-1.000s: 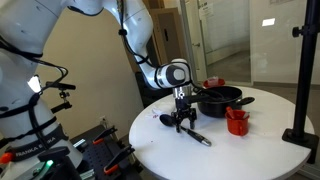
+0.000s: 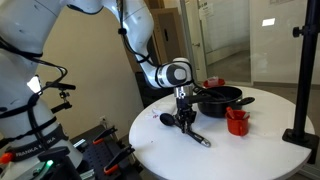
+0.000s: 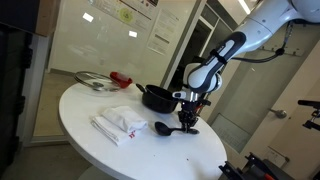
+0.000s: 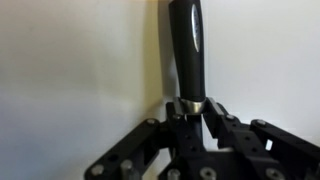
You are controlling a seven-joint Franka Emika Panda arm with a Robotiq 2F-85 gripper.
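A black ladle lies across the white table, its bowl [image 2: 167, 119] toward the arm's side and its handle [image 2: 201, 139] slanting toward the table's front right. My gripper [image 2: 186, 127] points down over the ladle and is shut on its handle. In the wrist view, the black handle [image 4: 187, 50] runs up from between the fingers, with a silver collar at the gripper. The second exterior view has the ladle bowl [image 3: 163, 128] just left of the gripper [image 3: 187, 127]. The ladle looks to be resting on the table or very near it.
Behind the gripper sits a black pot [image 2: 218, 101], with a red container [image 2: 237, 122] to its right. A white cloth [image 3: 120, 121] and a glass lid [image 3: 98, 78] lie on the table's other side. A black post [image 2: 303, 85] stands at the right edge. The front of the table is clear.
The gripper's fingers were apart around the handle a second ago and now stand closer together on it. The arm and ladle have hardly moved.
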